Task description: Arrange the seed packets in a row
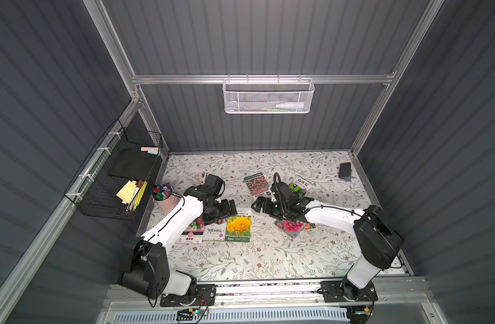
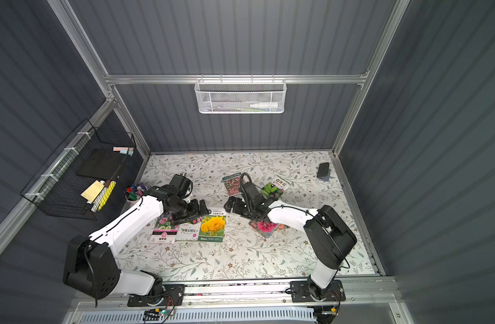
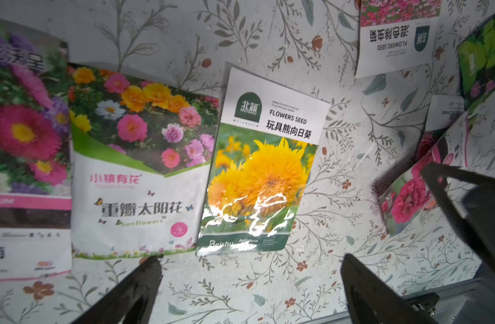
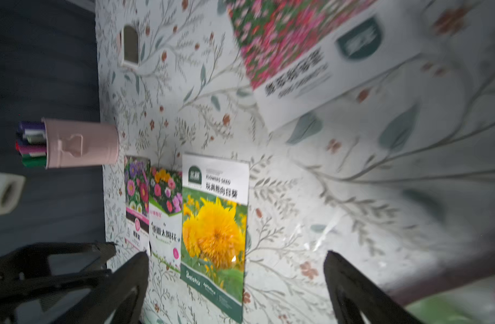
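Note:
Three seed packets lie side by side at the left: a purple-and-pink flower packet (image 3: 26,156), a white-and-green sunflower packet (image 3: 134,210), and a yellow-flower packet (image 3: 258,189) at the right end, tilted a little in the left wrist view. Farther back lies a red-flower packet (image 1: 256,184), upside down. Right of centre are a green packet (image 2: 272,189) and a pink-flower packet (image 3: 412,197) lying askew, overlapping others. My left gripper (image 1: 226,209) is open above the row. Open and empty, my right gripper (image 1: 259,204) hovers right of the yellow packet.
A pink pen cup (image 4: 82,143) stands at the left edge of the table. A dark phone-like object (image 1: 345,171) lies at the back right. Wire baskets (image 1: 268,97) hang on the back and left walls. The front strip of the table is clear.

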